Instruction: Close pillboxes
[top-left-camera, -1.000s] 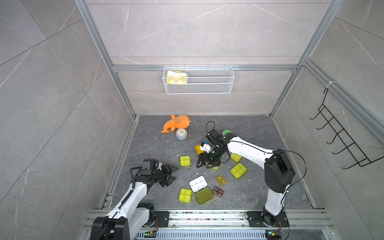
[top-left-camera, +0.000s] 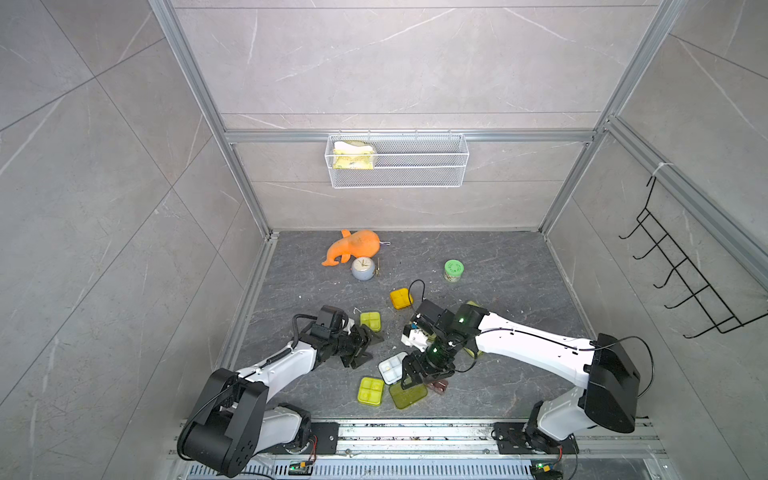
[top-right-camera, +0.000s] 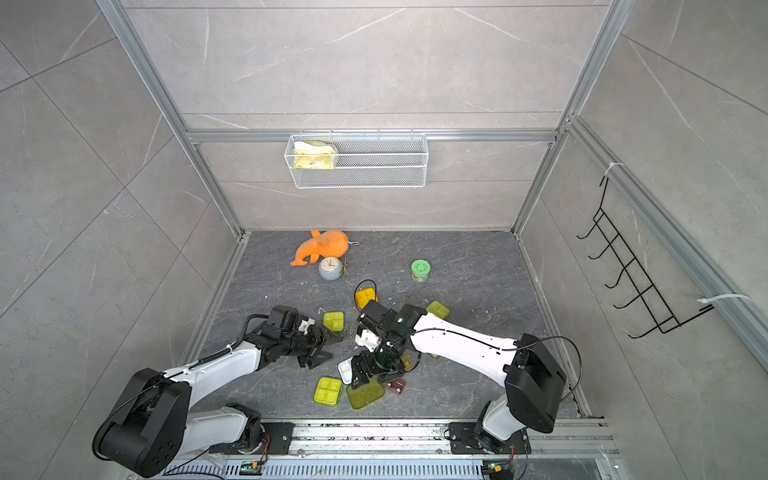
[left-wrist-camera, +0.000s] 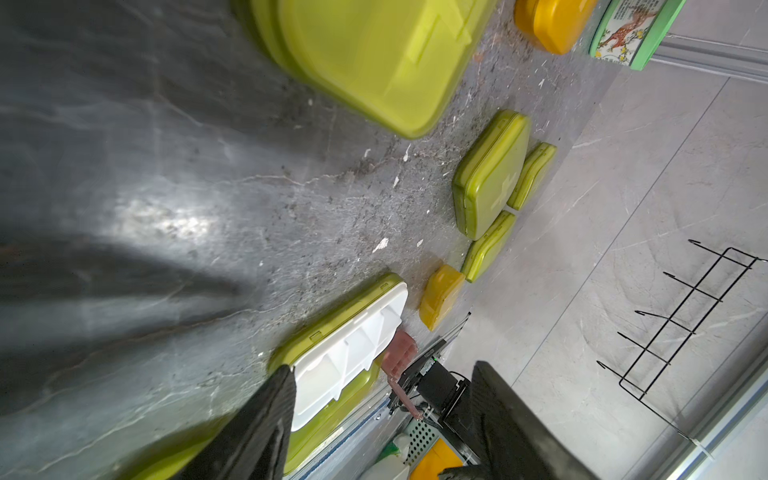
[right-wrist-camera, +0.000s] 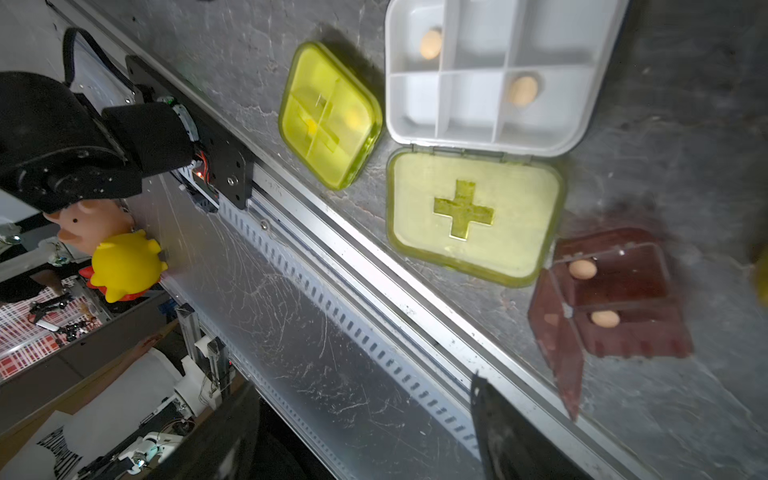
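Note:
My right gripper (top-left-camera: 420, 369) hangs open over a white pillbox (right-wrist-camera: 500, 96) with its lid (right-wrist-camera: 512, 224) folded out flat, pills in two compartments, and beside a brown pillbox (right-wrist-camera: 628, 284) with two pills and a raised lid. A small closed yellow-green pillbox (right-wrist-camera: 328, 112) lies beside the white one. My left gripper (top-left-camera: 356, 352) is open, low on the left, near another yellow-green pillbox (top-left-camera: 369, 321), with nothing between its fingers; the white pillbox shows beyond it in the left wrist view.
An orange pillbox (top-left-camera: 400, 298), green-lidded jar (top-left-camera: 453, 269), clock (top-left-camera: 363, 269) and orange plush whale (top-left-camera: 356, 245) stand toward the back. More yellow-green pillboxes (left-wrist-camera: 489, 176) are on the right, partly behind the right arm. The back-right table is clear.
The right gripper has moved toward the front, over the white pillbox. The left gripper has moved to the right, closer to the middle of the table.

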